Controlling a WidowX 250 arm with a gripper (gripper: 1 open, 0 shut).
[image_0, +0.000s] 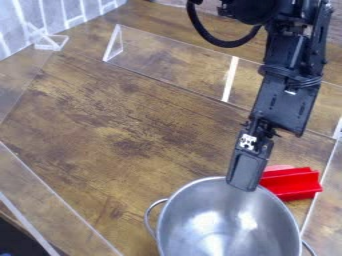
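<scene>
A black robot arm reaches down from the top right, its gripper (246, 165) hanging low over the back rim of a steel pot (227, 228) with loop handles at the bottom of the view. The fingertips are at or just above the rim; I cannot tell whether they touch it, or what, if anything, is between them. A red object (297, 183), like a tray or rack, lies right behind the pot, beside the gripper.
Clear acrylic panels border the wooden work surface (114, 125) at the back, left and right. The middle and left of the wood are clear. A wall with a white grid pattern (27, 20) stands at the top left.
</scene>
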